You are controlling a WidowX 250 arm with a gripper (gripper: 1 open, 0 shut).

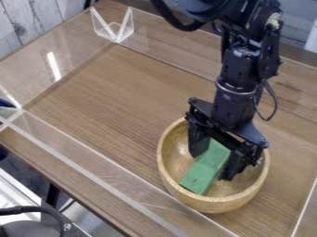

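A round tan bowl [188, 197] sits at the lower middle of the table, with a green block [199, 176] lying inside it. The black robot gripper [221, 148] reaches down into the bowl from above, its fingers around or over the upper end of the green block. The dark fingers partly hide that end, and I cannot tell whether they touch it or grip it.
The wooden table [87, 130] is mostly clear to the left. A small white wire-like object [113, 25] stands at the back left. Black cables lie at the lower left corner.
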